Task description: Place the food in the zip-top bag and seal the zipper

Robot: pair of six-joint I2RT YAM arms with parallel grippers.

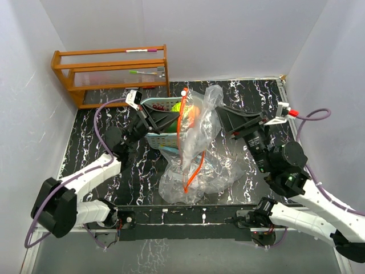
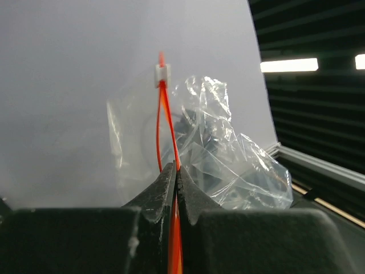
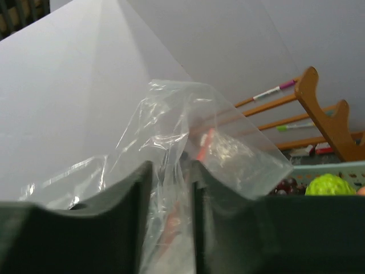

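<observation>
A clear zip bag (image 1: 202, 123) hangs upright between the grippers, its orange zipper (image 2: 161, 91) with a white slider at the top. My left gripper (image 1: 175, 117) is shut on the zipper edge. My right gripper (image 1: 224, 114) is at the bag's other side, part open and blurred in its wrist view, with plastic film at or between the fingers; whether it grips the film is unclear. Food, including green and red items (image 3: 331, 185), sits in the light blue basket (image 1: 157, 140) behind the bag.
Another clear bag with orange zipper (image 1: 219, 180) lies flat on the dark marbled table front centre. A wooden rack (image 1: 111, 69) with markers stands at back left. Walls border the table at both sides and back.
</observation>
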